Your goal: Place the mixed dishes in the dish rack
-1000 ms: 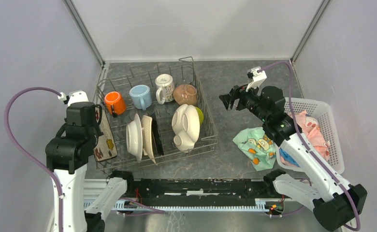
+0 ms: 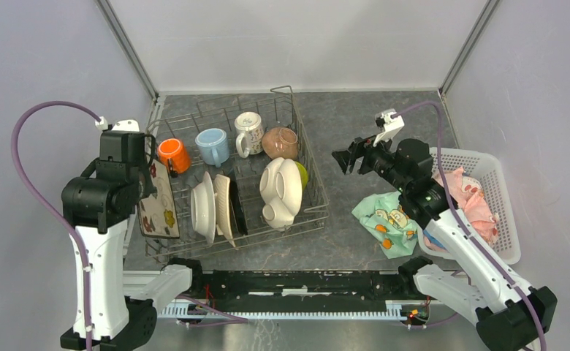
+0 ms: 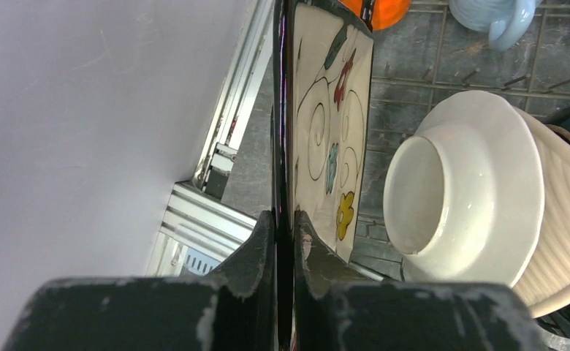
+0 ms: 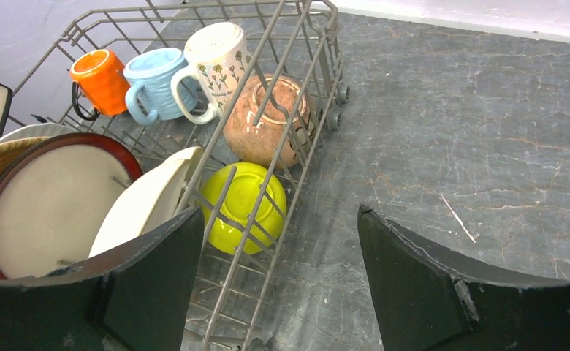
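Note:
A flat square dish with painted flowers (image 3: 326, 124) stands on edge at the rack's left side, my left gripper shut on its dark rim. The dish rack (image 2: 304, 219) holds an orange mug (image 2: 174, 155), a blue mug (image 2: 213, 146), a flowered mug (image 2: 249, 130), a speckled brown pot (image 2: 280, 143), white bowls (image 2: 203, 208) with plates, stacked white dishes (image 2: 289, 189) and a lime bowl (image 4: 245, 205). My right gripper (image 2: 344, 159) hangs right of the rack, part open and empty.
A white basket (image 2: 501, 205) of pink cloths sits at the right, with a green cloth (image 2: 384, 223) beside it on the grey floor. The floor right of the rack's back half is clear. Walls bound both sides.
My left arm has moved up toward the back, and the flowered dish in its gripper has shifted slightly. The right arm has barely moved.

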